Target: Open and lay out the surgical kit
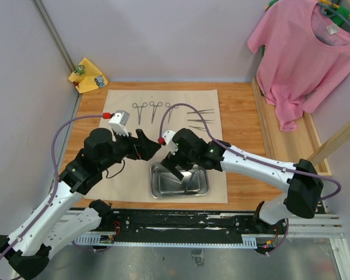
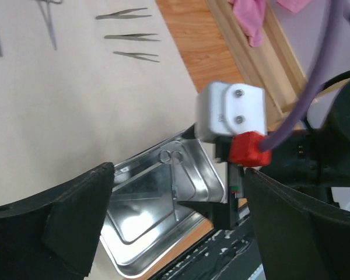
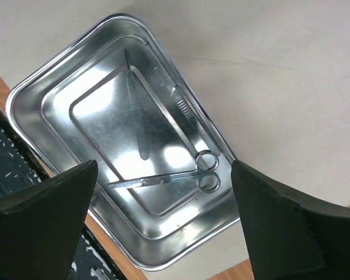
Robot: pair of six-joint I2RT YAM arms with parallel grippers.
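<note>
A steel tray (image 3: 93, 99) lies on cream paper (image 1: 128, 186), holding scissors (image 3: 207, 181) and slim metal instruments, one tweezer-like (image 3: 138, 122). My right gripper is open directly above the tray, its fingers apart with nothing between them. My left gripper (image 1: 149, 143) hangs open to the upper left of the tray, nothing in it. On the paper's upper part, several clamps (image 1: 154, 108) lie in a row, with several tweezers (image 1: 200, 120) to their right.
A pink shirt (image 1: 303, 52) hangs at the back right above a wooden frame (image 1: 262, 116). A yellow cloth (image 1: 90, 76) is at the back left. The two arms are close together over the paper.
</note>
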